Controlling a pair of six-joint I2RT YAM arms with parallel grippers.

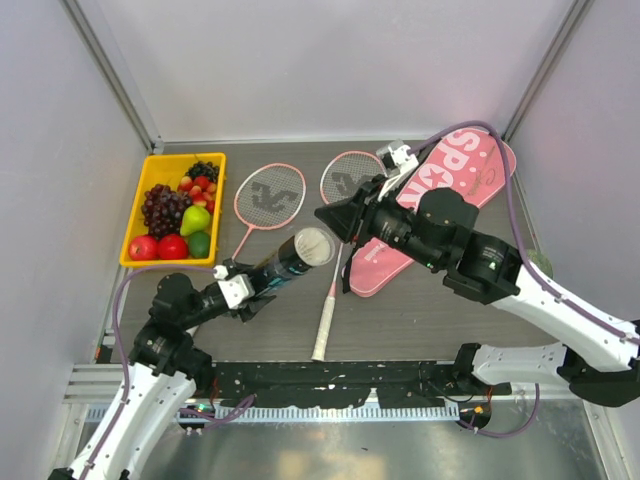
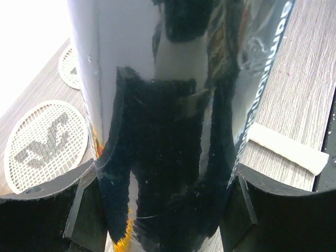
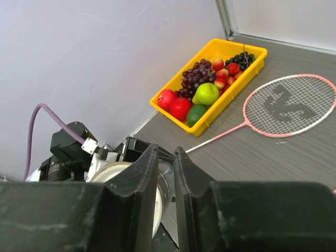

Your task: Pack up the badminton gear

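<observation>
A dark shuttlecock tube (image 1: 285, 262) (image 2: 168, 131) is gripped by my left gripper (image 1: 245, 295), its pale round end (image 1: 313, 246) facing up and right. My right gripper (image 1: 330, 218) is above and right of that end, fingers slightly apart with part of the tube's end visible between them. Two badminton rackets (image 1: 269, 196) (image 3: 289, 105) lie on the table, the second racket head (image 1: 350, 178) further right, its handle (image 1: 325, 330) toward the front. A pink racket bag (image 1: 380, 262) lies at the right, partly under the right arm.
A yellow crate of fruit (image 1: 135, 235) (image 3: 161, 110) stands at back left. A green round object (image 1: 540, 262) is partly hidden at the right. Bare table (image 1: 420, 320) shows at front centre; walls enclose the back and sides.
</observation>
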